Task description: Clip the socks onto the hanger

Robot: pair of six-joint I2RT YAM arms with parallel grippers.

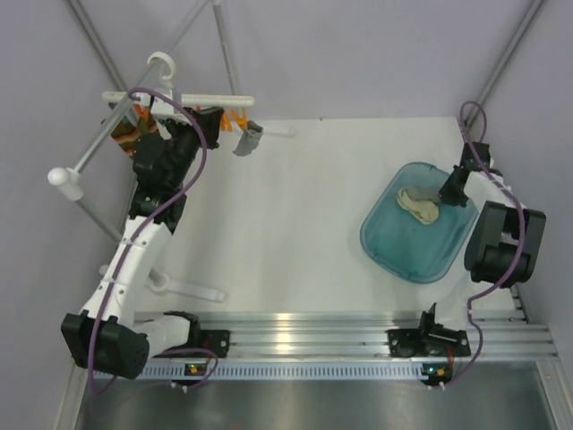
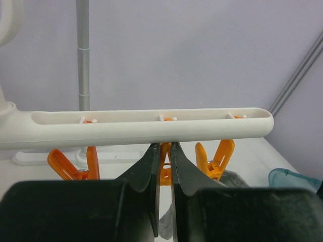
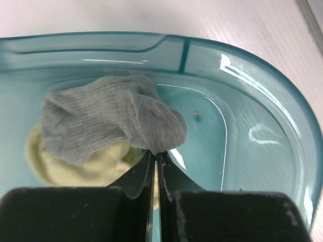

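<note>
In the left wrist view, the white hanger bar [image 2: 141,126] runs across with orange clips below it. My left gripper is shut on the middle clip [image 2: 165,176]. A grey sock [image 1: 249,139] hangs by the bar's right end at the orange clips there. Inside the teal bin, another grey sock [image 3: 113,113] lies over a pale yellow sock [image 3: 83,169]. My right gripper is shut, its tips at the near edge of this grey sock; whether any cloth is pinched does not show.
The teal bin's raised rim [image 3: 222,48] curves close around my right gripper. Farther left on the bar hangs a patterned brown-green sock [image 1: 127,136]. The white table [image 1: 304,224] between hanger and bin is clear.
</note>
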